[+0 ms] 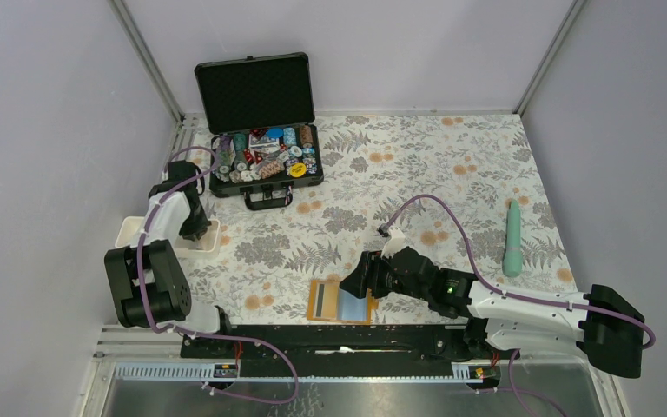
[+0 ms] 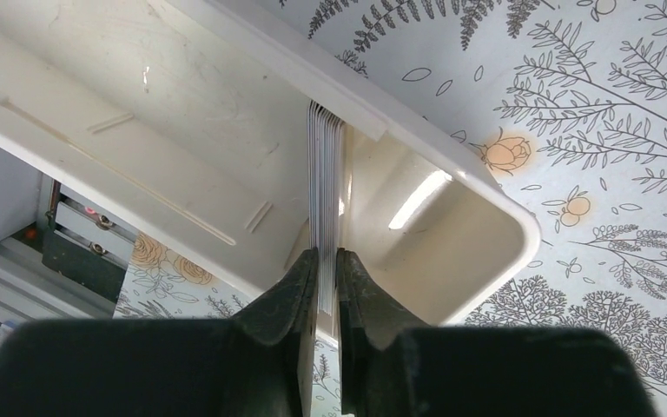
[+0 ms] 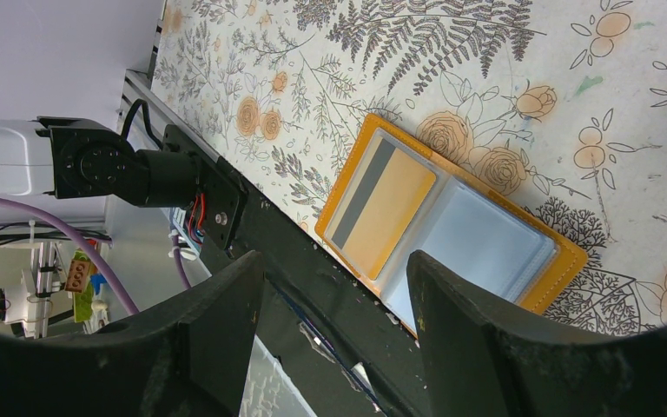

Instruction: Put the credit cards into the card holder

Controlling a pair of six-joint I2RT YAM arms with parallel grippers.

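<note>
Several pale-edged cards (image 2: 323,182) stand on edge in a tight stack, slanting across the white tray (image 2: 509,239) in the left wrist view. Over the stack's near end is my left gripper, part open, card edges showing in its narrow gap; whether its fingers touch them I cannot tell. The orange-rimmed card holder (image 3: 372,128) lies spread open on the table in the right wrist view. A gold card with a grey stripe (image 3: 392,208) shows on one side, a pale blue panel (image 3: 478,248) on the other. My right gripper is open above it, empty.
An open black case (image 1: 314,181) full of chips and small items stands behind the tray. A green cylinder (image 1: 512,239) lies at the far right. Between them the patterned table is bare. The holder lies close to the dark front edge (image 1: 304,332).
</note>
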